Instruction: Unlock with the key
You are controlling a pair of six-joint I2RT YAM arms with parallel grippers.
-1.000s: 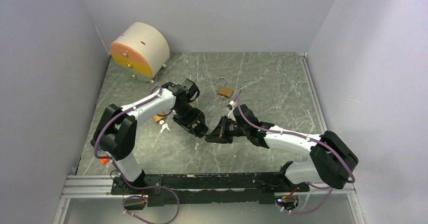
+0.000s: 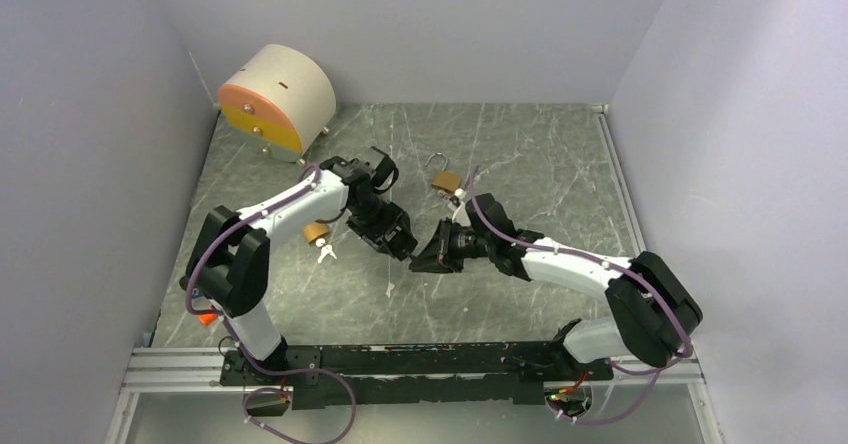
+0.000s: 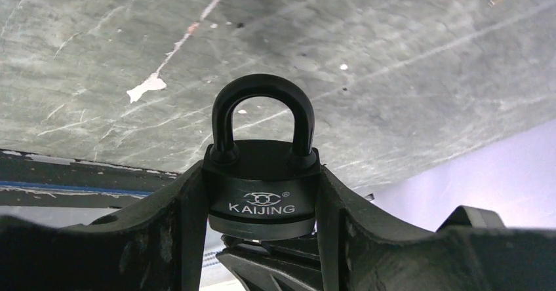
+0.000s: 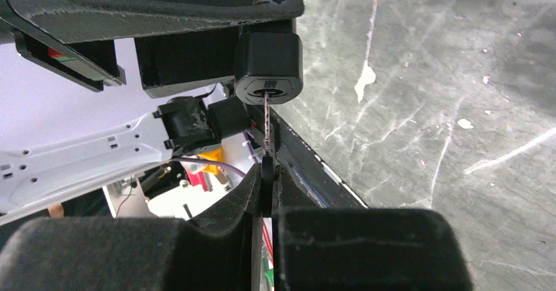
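Observation:
A black KAIJING padlock with its shackle seated in the body is held by my left gripper, whose fingers press on both sides. In the right wrist view the padlock's bottom faces my right gripper, which is shut on a key. The key's blade meets the keyhole; how deep it sits is hard to tell. In the top view both grippers meet near the middle, above the table.
A brass padlock with raised shackle lies behind the grippers. Another brass piece and silver keys lie left. A striped rounded box stands back left. The table's right side is clear.
The left gripper with the padlock has shifted slightly up and right in the top view. The right gripper has moved a little up in the picture, staying against it.

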